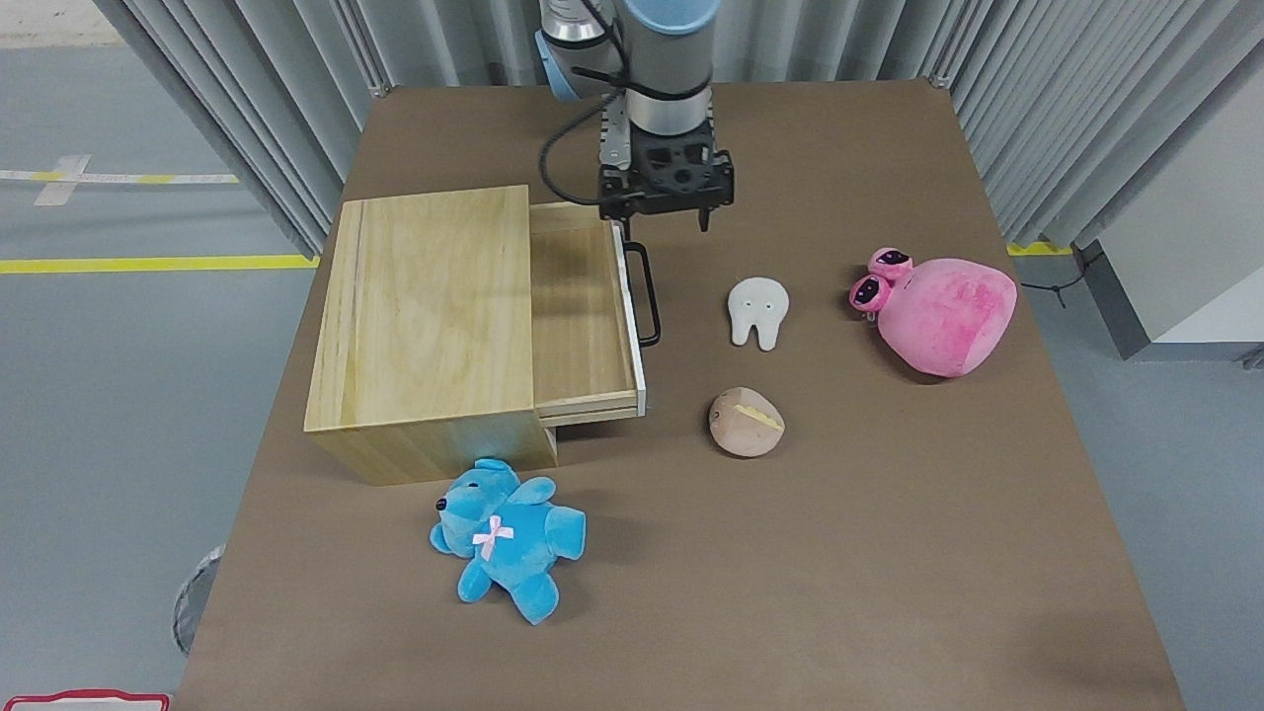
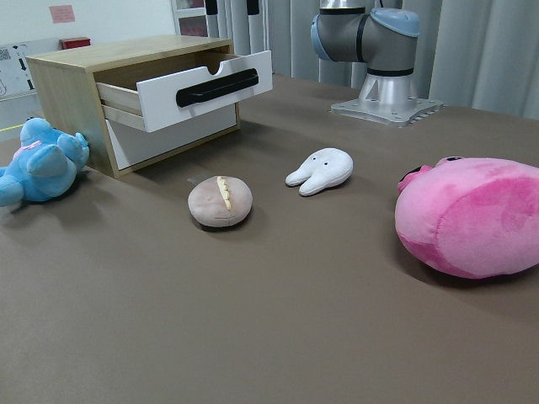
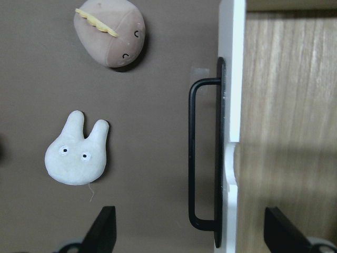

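Observation:
The wooden drawer box (image 1: 415,308) has its white-fronted drawer (image 2: 152,101) pulled out, empty where visible, with a black handle (image 3: 192,150) on the front. My gripper is raised above the drawer front near the handle, its two fingers wide apart and nothing seen between them except the view below. To the right lie a white rabbit-like plush (image 1: 757,308) and a round beige plush (image 1: 746,423).
A blue bear (image 1: 510,545) lies in front of the box. A large pink plush (image 1: 945,318) sits at the right. The front right and back right of the brown table (image 1: 889,557) are clear.

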